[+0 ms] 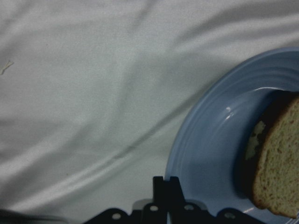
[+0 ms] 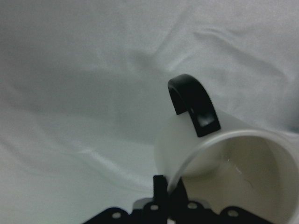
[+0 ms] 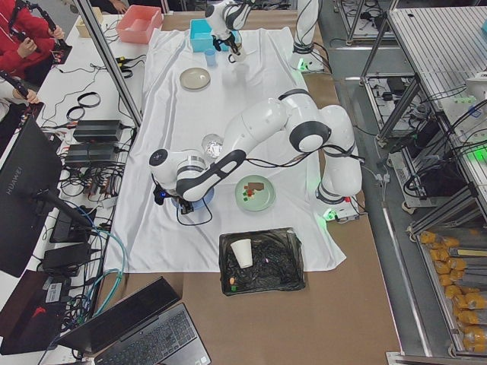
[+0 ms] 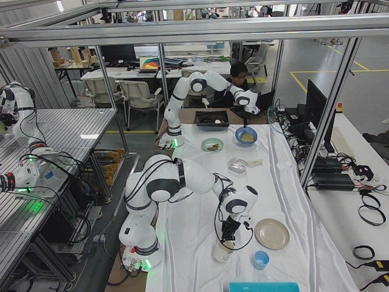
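Note:
A blue plate [image 1: 210,154] holding a slice of bread [image 1: 275,158] is held by my left gripper, whose fingers are shut on the plate's rim. My right gripper is shut on the rim of a white mug [image 2: 163,144] with a black handle [image 2: 196,102]; in the camera right view that mug [image 4: 222,252] is at the cloth's near end.
A green plate [image 3: 255,199] with food, a lined black bin [image 3: 274,274] holding a white cup, a foil item [image 4: 237,165], a beige plate [image 4: 271,234], a blue cup [image 4: 261,260] and a cyan bin [image 4: 261,287] share the table.

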